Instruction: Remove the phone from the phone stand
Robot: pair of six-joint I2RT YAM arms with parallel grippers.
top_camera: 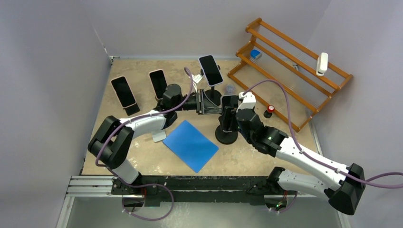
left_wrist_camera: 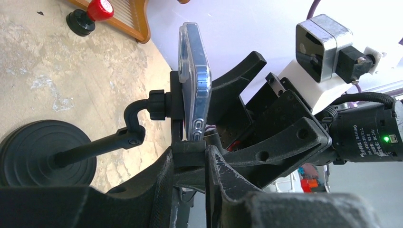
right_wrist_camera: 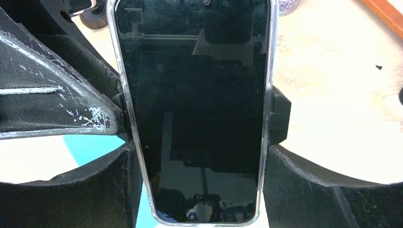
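The phone (right_wrist_camera: 199,109) sits upright in the black stand (top_camera: 226,137), dark screen toward the right arm. In the right wrist view, clamp tabs (right_wrist_camera: 280,116) show at both its sides. My right gripper is part open around the phone's lower half, a finger close along each edge; whether they press on it cannot be told. My left gripper has its fingers either side of the black clamp block (left_wrist_camera: 188,152), very near it; a firm hold is not certain. The stand's base (left_wrist_camera: 47,152) rests on the table.
Another phone (top_camera: 211,70) stands on a holder behind, and two more phones (top_camera: 123,91) lean at the left. A blue sheet (top_camera: 191,146) lies in front. The wooden rack (top_camera: 290,71) and a red-topped button (top_camera: 269,110) are at the right.
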